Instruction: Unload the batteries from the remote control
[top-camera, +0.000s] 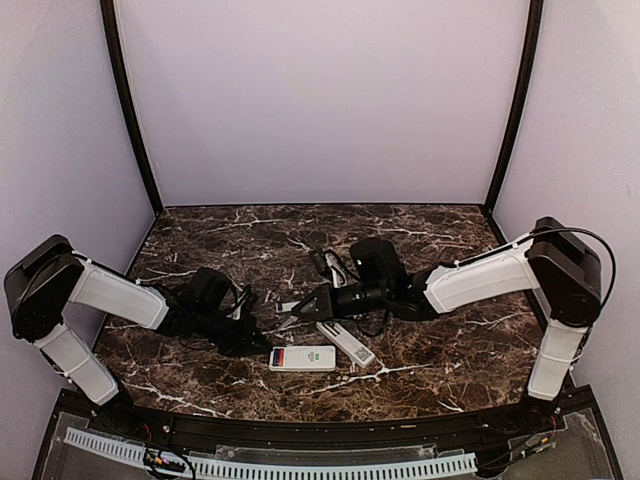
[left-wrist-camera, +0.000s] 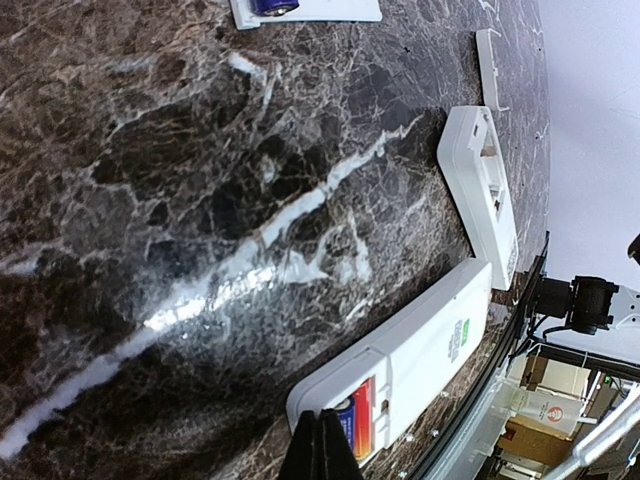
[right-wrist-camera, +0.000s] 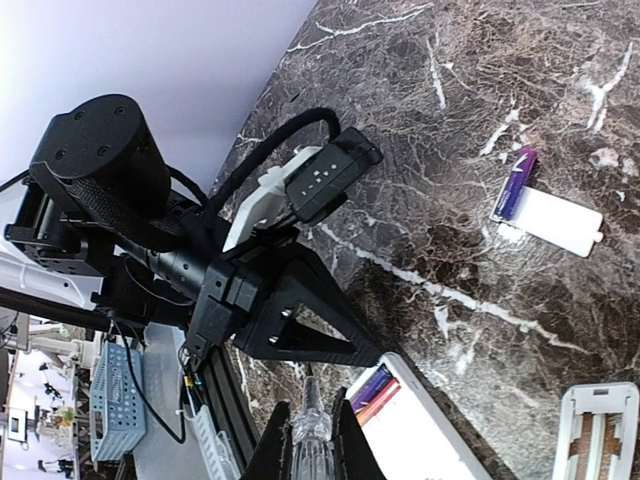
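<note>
A white remote (top-camera: 312, 358) lies near the table's front, its battery compartment exposed at the left end. Inside that compartment are a blue battery (left-wrist-camera: 346, 418) and a red battery (right-wrist-camera: 379, 401), side by side. My left gripper is shut, its tips at the remote's compartment end, with nothing showing between them. Above and behind the remote, my right gripper (top-camera: 306, 314) is shut on a slim, pale, partly clear tool (right-wrist-camera: 313, 430). What kind of tool it is I cannot tell.
A second white remote (top-camera: 347, 344) lies to the right, its compartment open. Farther back, a white cover (right-wrist-camera: 561, 221) has a purple battery (right-wrist-camera: 515, 183) at one end. A small white piece (left-wrist-camera: 487, 70) lies beyond the second remote.
</note>
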